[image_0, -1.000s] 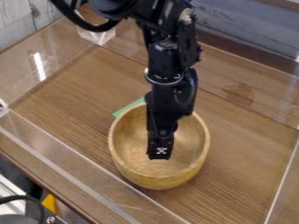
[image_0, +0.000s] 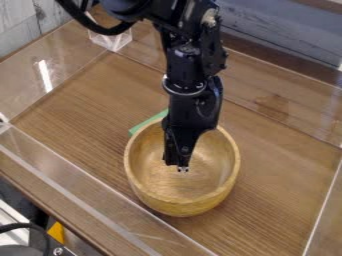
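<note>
A wooden bowl (image_0: 181, 195) sits on the wooden table at the lower centre. The black gripper (image_0: 182, 158) hangs over the bowl's back half, its tip shut with nothing visible between the fingers. A green object (image_0: 144, 125) lies just behind the bowl, partly hidden by it and by the arm.
A white object (image_0: 112, 35) stands at the back left. The table (image_0: 74, 110) is clear to the left and to the right. A small yellow object (image_0: 56, 230) is at the lower left edge, beside a dark cable.
The gripper has risen a little from deeper inside the bowl. The bowl and green object look unmoved.
</note>
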